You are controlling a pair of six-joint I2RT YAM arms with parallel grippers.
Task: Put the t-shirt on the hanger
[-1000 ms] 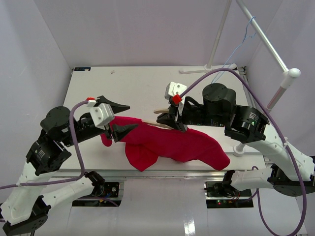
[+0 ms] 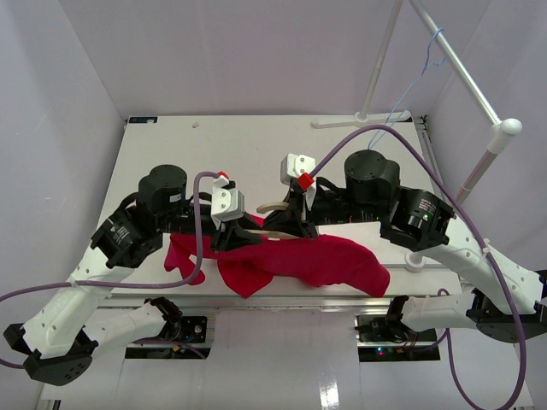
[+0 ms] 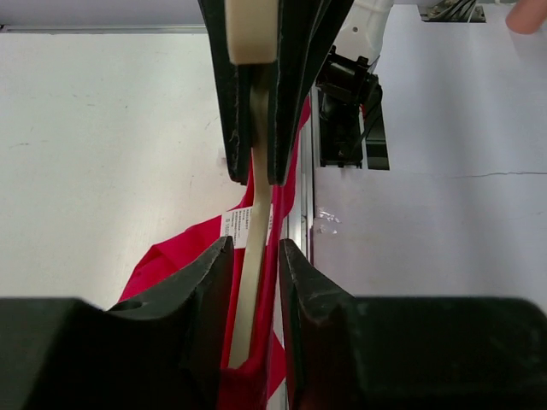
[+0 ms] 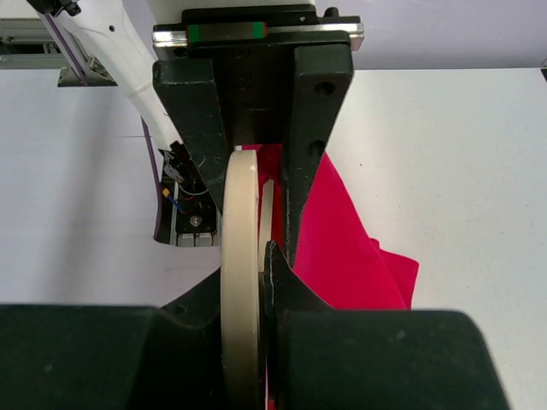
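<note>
The red t-shirt (image 2: 308, 265) lies along the table's front with a beige hanger (image 2: 272, 232) at its top edge. My right gripper (image 2: 295, 224) is shut on the hanger, which runs between its fingers in the right wrist view. My left gripper (image 2: 244, 232) faces it from the left, close up against it. In the left wrist view the hanger (image 3: 250, 290) and shirt fabric (image 3: 171, 269) sit between the left fingers, which stand near each other; whether they have closed on them I cannot tell.
A white pipe stand (image 2: 461, 64) with a blue cord (image 2: 420, 73) stands at the right. The back of the white table (image 2: 214, 145) is clear. Walls rise on both sides.
My left gripper has moved right to the hanger and shirt edge, and its fingers look closer together than before. The right gripper has shifted slightly.
</note>
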